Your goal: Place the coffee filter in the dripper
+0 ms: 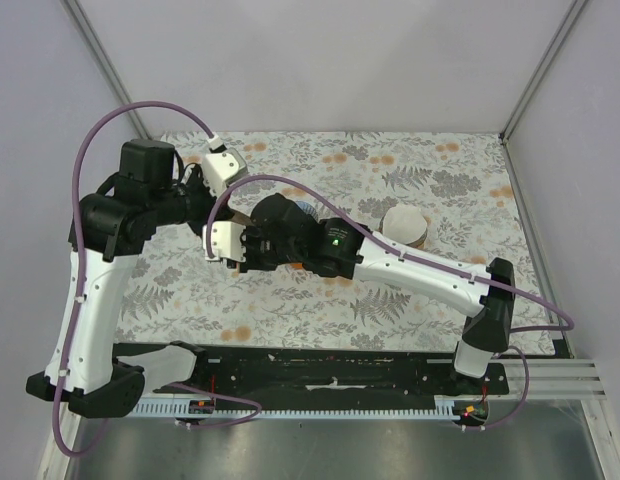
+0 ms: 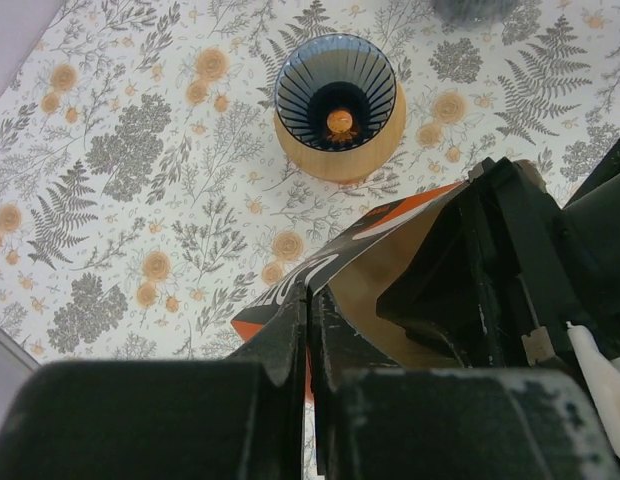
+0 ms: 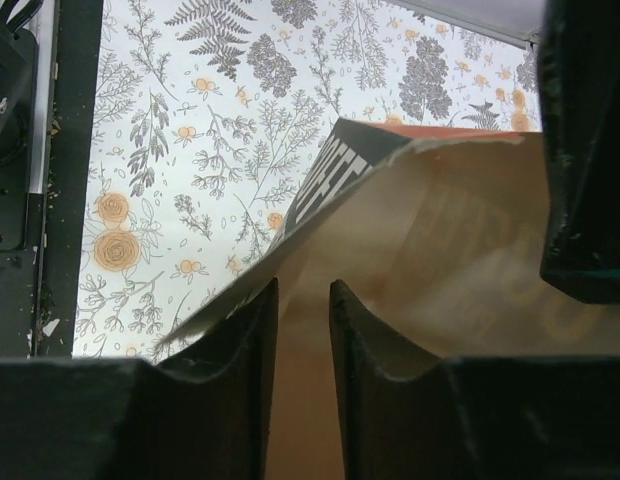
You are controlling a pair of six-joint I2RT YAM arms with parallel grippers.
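In the left wrist view my left gripper is shut on the upper edge of an open brown paper filter bag (image 2: 380, 280) with a dark, orange-printed side. My right gripper reaches into the bag's mouth in the right wrist view, its fingertips a little apart, with the paper edge passing by the nearer finger; whether it grips paper is unclear. In the top view both grippers meet at centre-left, hiding much of the bag. The dripper (image 2: 335, 105), blue-ribbed on a wooden base, stands beyond the bag, empty.
A second dripper, with a white paper filter in it, stands right of centre on the floral mat (image 1: 440, 170). A glass vessel (image 2: 472, 10) is partly visible beyond the dripper. The right side and back of the mat are mostly clear.
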